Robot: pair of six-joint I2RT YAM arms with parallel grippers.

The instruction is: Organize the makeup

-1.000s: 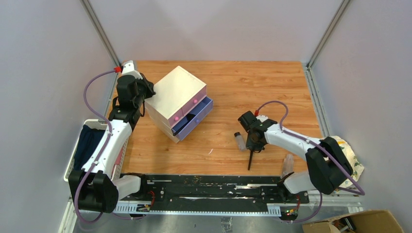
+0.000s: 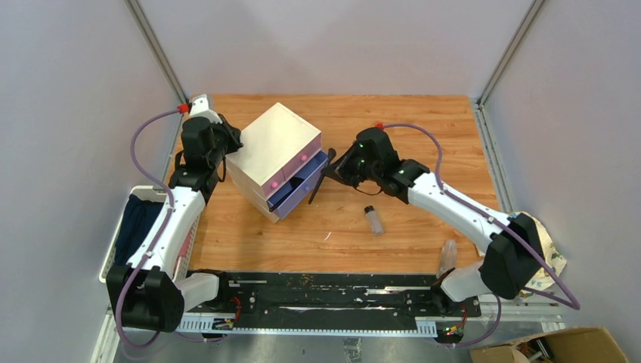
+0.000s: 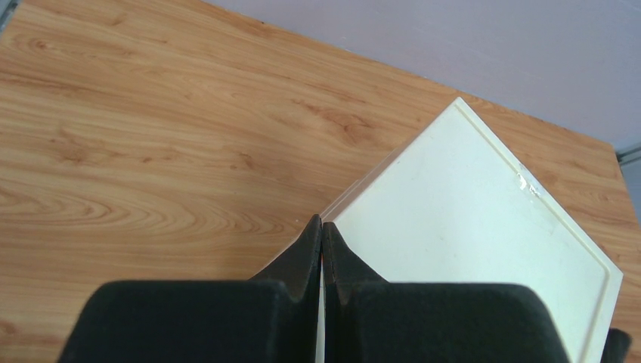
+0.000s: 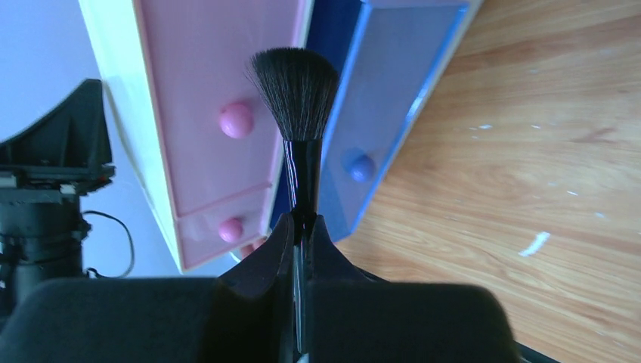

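A black makeup brush (image 4: 304,162) is pinched in my right gripper, its bristles pointing up in the right wrist view. In the top view the right gripper (image 2: 328,172) holds it beside the open blue-purple drawer (image 2: 306,187) of a white cabinet (image 2: 274,140) with pink upper drawers. Something dark (image 2: 296,182) lies inside that drawer. My left gripper is shut above the cabinet's left edge, with nothing showing between its fingers. On the table, right of the cabinet, lies a clear bottle with a black cap (image 2: 373,220).
Another clear bottle (image 2: 447,256) lies near the right arm's base. A white basket (image 2: 112,246) with dark cloth stands at the left, and a cardboard box (image 2: 589,344) at the lower right. The back right of the table (image 2: 423,125) is clear.
My right gripper has lifted the brush off the front of the table and carried it left and back, up to the open drawer. The left arm and cabinet have stayed still.
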